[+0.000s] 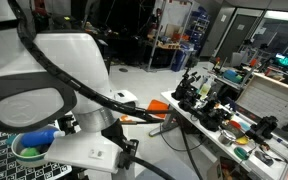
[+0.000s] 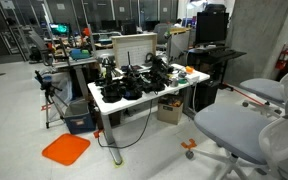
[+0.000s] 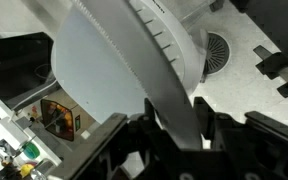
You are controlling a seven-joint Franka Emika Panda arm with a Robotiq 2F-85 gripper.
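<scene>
In the wrist view, a grey chair [image 3: 104, 75] with a slatted back fills the upper middle. Its long grey edge [image 3: 149, 60] runs down between the black fingers of my gripper. The fingers stand open, with that edge lying in the gap; whether either finger touches it, I cannot tell. From exterior view 1, the white arm [image 1: 69, 85] reaches down from the left and its hand hides most of the gripper. Pale floor shows just right of the hand, with grey chair surface below it at the picture's lower edge. In exterior view 2 a grey chair seat [image 2: 234, 128] is at the right.
A bowl [image 1: 26, 150] with a blue item stands at lower left, beside a checkered board [image 1: 4, 160]. A second chair [image 2: 256, 85] is behind the first. The cluttered white table [image 2: 134, 100] stands further back. Open floor [image 2: 29, 150] lies left.
</scene>
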